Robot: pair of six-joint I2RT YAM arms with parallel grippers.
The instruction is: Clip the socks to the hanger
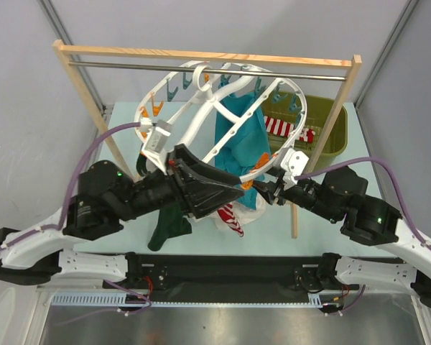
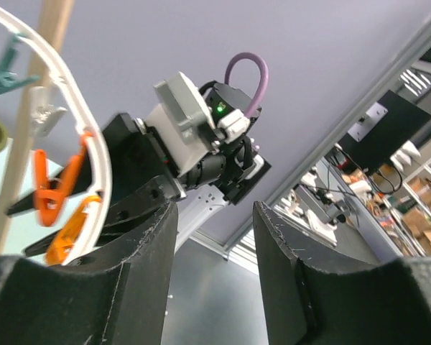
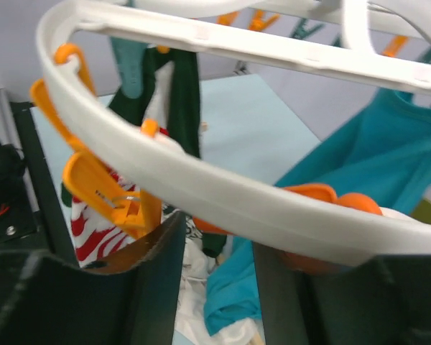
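The white round hanger (image 1: 225, 113) hangs from the rack, carrying orange and teal clips. A teal sock (image 1: 246, 136) hangs through its middle; a red-and-white striped sock (image 1: 230, 218) and a dark green sock (image 1: 169, 228) show lower down. My left gripper is part open, with nothing between its fingers, in front of the hanger. My right gripper is part open at the ring's near right edge. In the left wrist view, its dark fingers (image 2: 122, 144) are by an orange clip (image 2: 57, 187); whether they touch it I cannot tell.
An olive basket (image 1: 336, 140) with a striped sock (image 1: 287, 128) stands at the back right. The wooden rack (image 1: 201, 54) spans the hanger, with its right leg (image 1: 335, 108) close to the right arm. White cloth (image 1: 253, 213) lies under the ring. The table's left side is bare.
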